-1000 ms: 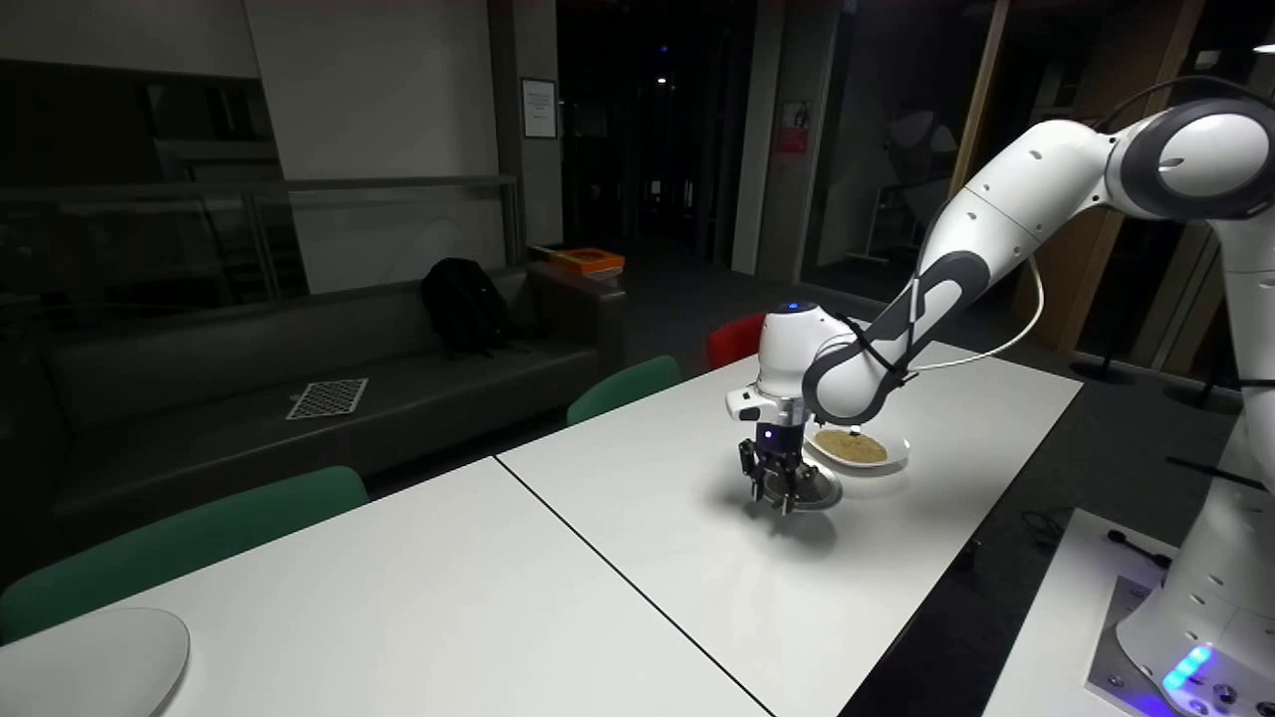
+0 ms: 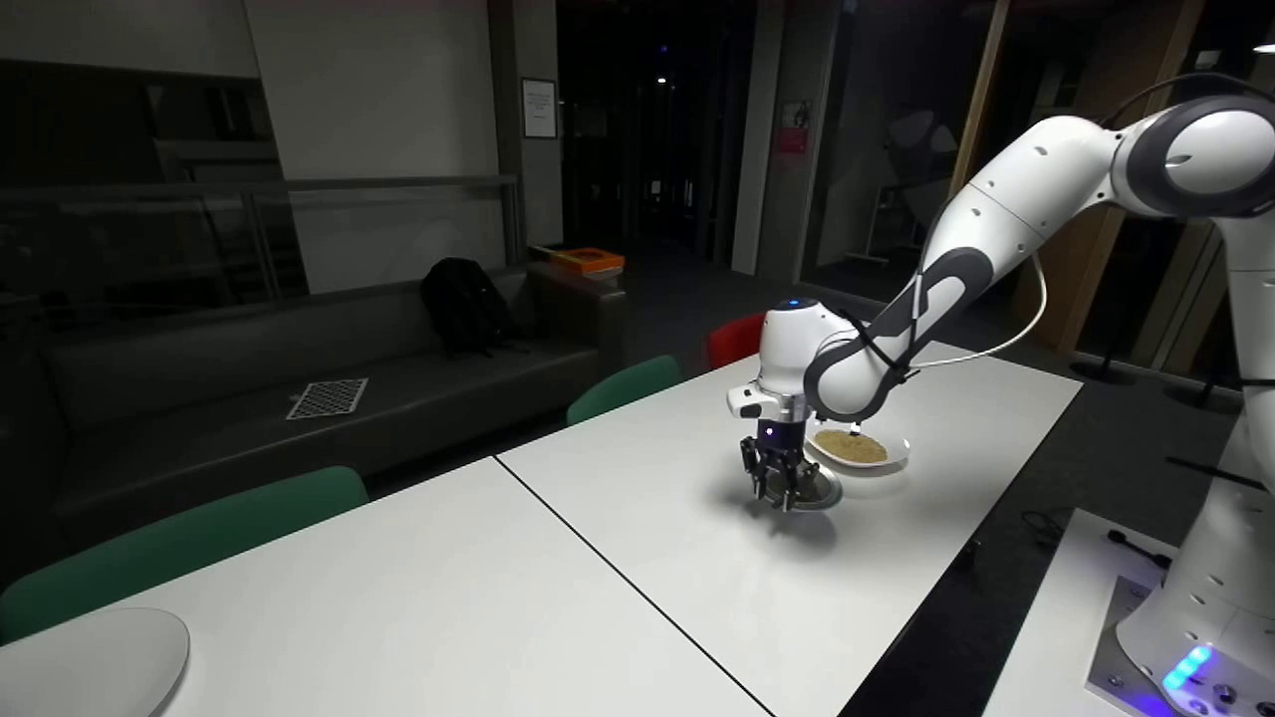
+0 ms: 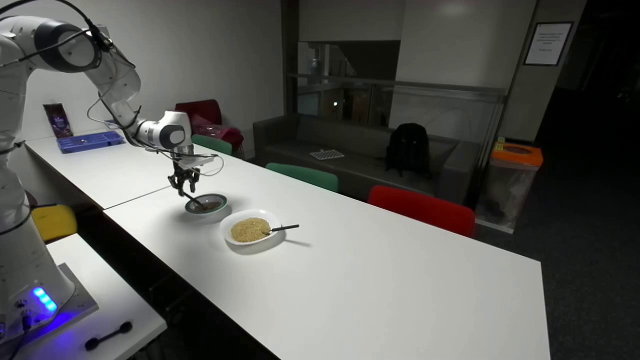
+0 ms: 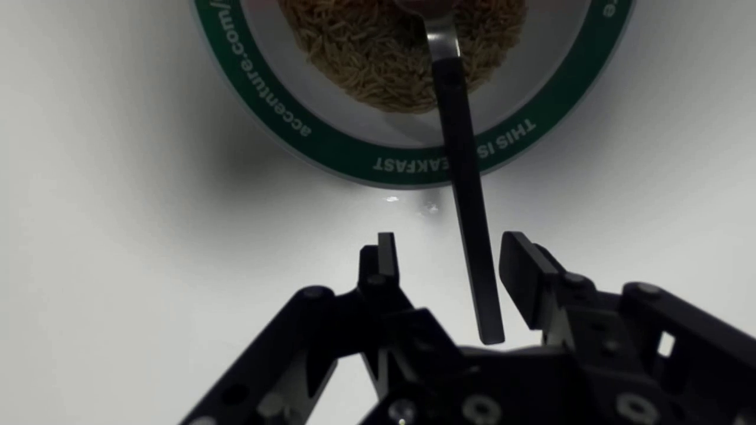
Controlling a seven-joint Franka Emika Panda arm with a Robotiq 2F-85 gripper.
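My gripper is open, its two fingers apart at the side of a green-rimmed bowl (image 4: 340,159). Between them runs the black handle of a spoon (image 4: 468,184), closer to the right finger (image 4: 521,273), with a narrow gap showing there. The spoon's metal end lies among brown grains (image 4: 368,64), and its handle sticks out over the rim. From the side, the gripper (image 3: 184,191) hangs over the edge of the same bowl (image 3: 222,207), where the handle leans. In the first exterior view, my fingers (image 2: 789,500) partly cover the bowl (image 2: 825,492).
A white dish (image 3: 240,215) of tan grains with a dark-handled utensil (image 3: 285,228) stands beside the bowl. A blue tray (image 3: 90,142) lies at the table's far end, and a white round object (image 2: 96,663) at the near left. Much of the white table (image 3: 390,282) is clear.
My arm is very slightly higher than a second ago, and the gripper has barely shifted. The bowl and dish look unmoved.
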